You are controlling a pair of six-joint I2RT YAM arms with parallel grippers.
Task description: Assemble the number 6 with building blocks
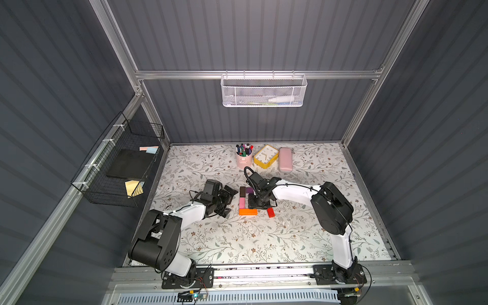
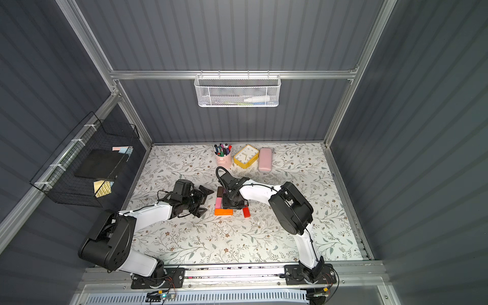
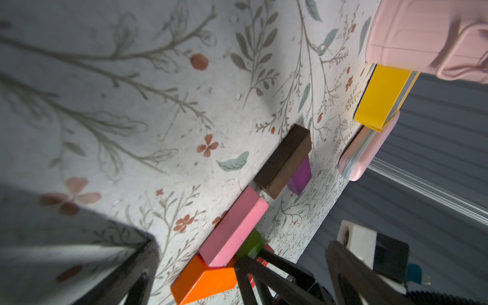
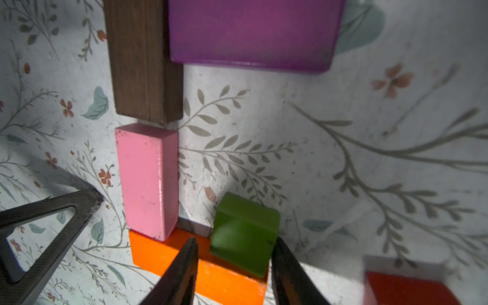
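Observation:
My right gripper is shut on a green block [image 4: 245, 231], held over the right end of the orange block [image 4: 198, 269]. The pink block [image 4: 142, 180] stands in line between the orange block and the dark brown block [image 4: 145, 66], with a narrow gap below the brown one. A purple block [image 4: 254, 33] extends right from the brown block's upper part. To the right of the orange block lies a red block [image 4: 409, 289], apart from it. Left of the arrangement, my left gripper [image 1: 231, 202] is open and empty.
At the back stand a pink pen cup [image 1: 244, 160], a yellow clock [image 1: 265, 156] and a pink case [image 1: 285, 159]. A black wire basket [image 1: 122, 162] hangs on the left wall. The front of the table is clear.

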